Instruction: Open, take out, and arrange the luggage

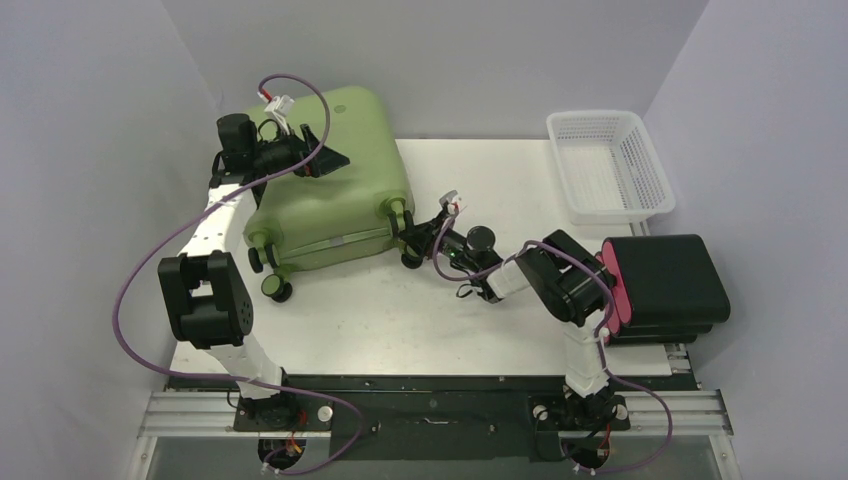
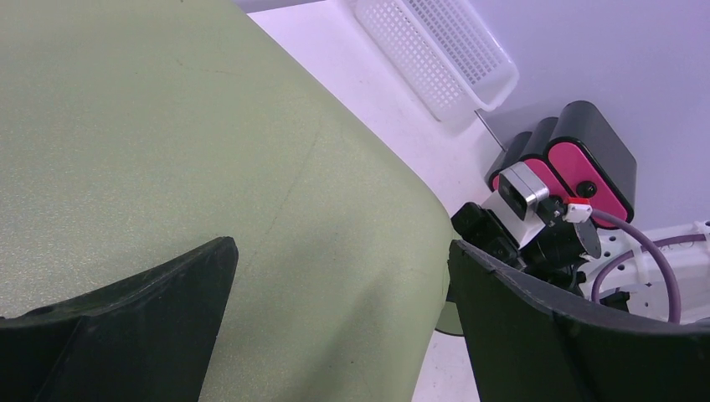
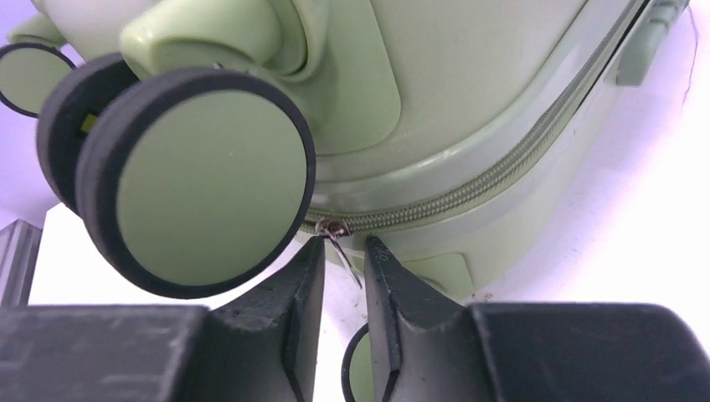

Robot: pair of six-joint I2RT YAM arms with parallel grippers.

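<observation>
A green suitcase [image 1: 335,190] lies on its side at the left of the table, wheels toward the front. My left gripper hangs open over its broad top face, nothing between the fingers. My right gripper is at the front right wheel corner, just below a large wheel [image 3: 205,186], its fingers part open around the thin metal zipper pull [image 3: 333,231] on the zip seam. Whether the fingers touch the pull is unclear.
A white plastic basket [image 1: 606,160] stands at the back right. A dark case with pink sides [image 1: 664,280] lies at the right front. The front middle of the table is clear.
</observation>
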